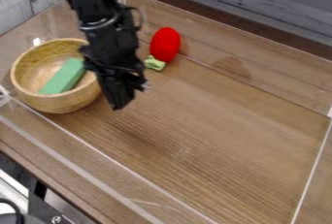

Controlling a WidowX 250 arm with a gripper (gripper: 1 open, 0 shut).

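Note:
My black gripper [123,92] hangs over the table just right of a wooden bowl [39,92], with nothing visible between its fingers; whether they are open or shut is hard to make out. The bowl holds a green oblong object [62,77], partly hidden by the arm. Behind the gripper to the right lie a red oval object [165,44] and a small pale green piece [155,63].
The wooden table [220,141] is clear across the middle, right and front. A pale plank wall [234,0] runs along the back. A dark cable or part shows at the bottom left corner.

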